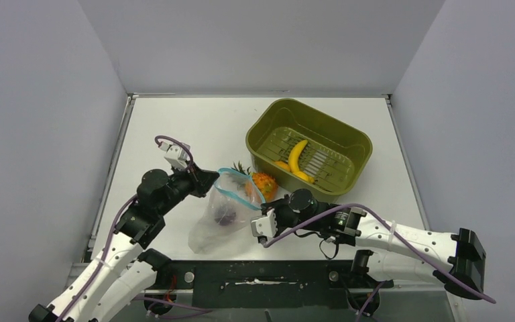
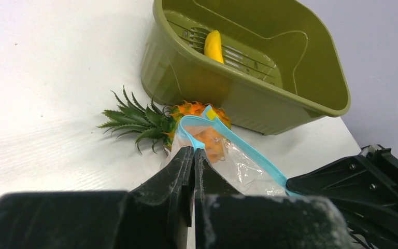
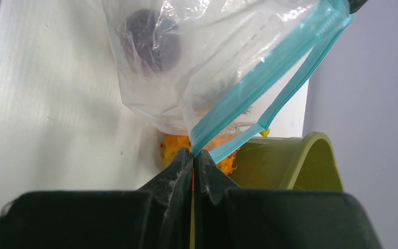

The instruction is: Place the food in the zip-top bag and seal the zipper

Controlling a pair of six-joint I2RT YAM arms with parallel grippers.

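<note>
A clear zip top bag (image 1: 213,225) with a light-blue zipper (image 3: 259,83) hangs between my two grippers, its mouth part open. The left gripper is shut on one side of the blue rim, and the right gripper is shut on the other. A dark purple round food item (image 3: 153,40) is inside the bag. The pineapple (image 1: 265,186) lies on its side on the table, outside the bag and beyond its mouth, close against the basket. Its green leaves (image 2: 134,121) point left; the bag's rim covers part of its body.
An olive-green basket (image 1: 355,176) stands at the back right, with a banana (image 1: 296,155) and other yellow food inside. White table surface is free at the back left and far right.
</note>
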